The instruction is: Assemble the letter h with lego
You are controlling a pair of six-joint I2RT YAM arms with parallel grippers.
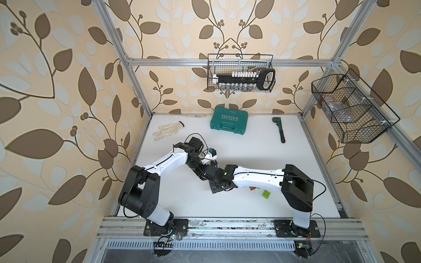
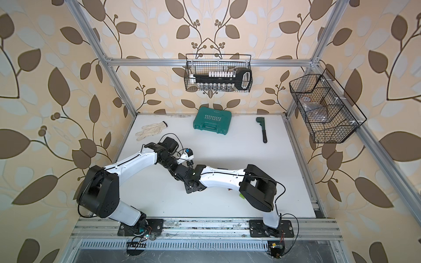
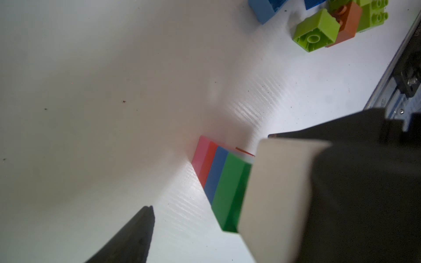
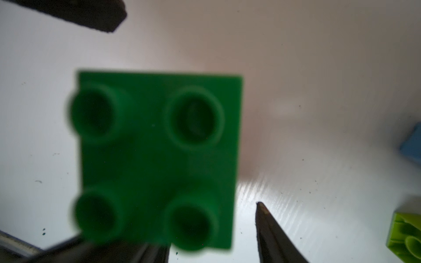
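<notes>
A stack of bricks [image 3: 217,175] shows pink, red, blue and green layers in the left wrist view. Seen close in the right wrist view, its green brick [image 4: 160,162] has bare studs. My left gripper [image 1: 202,174] and right gripper [image 1: 214,187] meet above the table's middle. One left finger [image 3: 131,236] lies clear of the stack; the other side is covered by a blurred pale and dark body [image 3: 280,188] that I cannot identify. A right finger [image 4: 274,236] shows beyond the green brick with a gap; the opposite one is mostly hidden. Both grippers look part open.
Loose lime bricks [image 3: 318,30], an orange brick [image 3: 348,22] and a blue brick [image 3: 265,8] lie toward the table's right. At the back are a glove [image 1: 168,130], a green case [image 1: 229,120] and a wrench [image 1: 279,129]. The front left of the table is clear.
</notes>
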